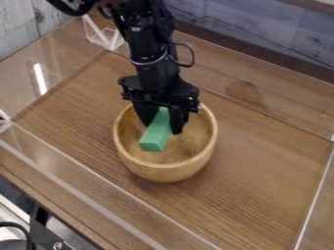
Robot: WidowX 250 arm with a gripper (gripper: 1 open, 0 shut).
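My black gripper (160, 105) reaches down from the top centre over a round tan bowl (169, 169) on the wooden table. It is shut on a light green block (156, 136), held upright inside the bowl. The fingertips are partly hidden against the block, and I cannot tell whether the block touches the bowl's floor.
The wooden table (261, 186) is clear to the right and left of the bowl. A pale wall runs along the back. Clear plastic items sit at the far left, and cables lie off the table at the lower left.
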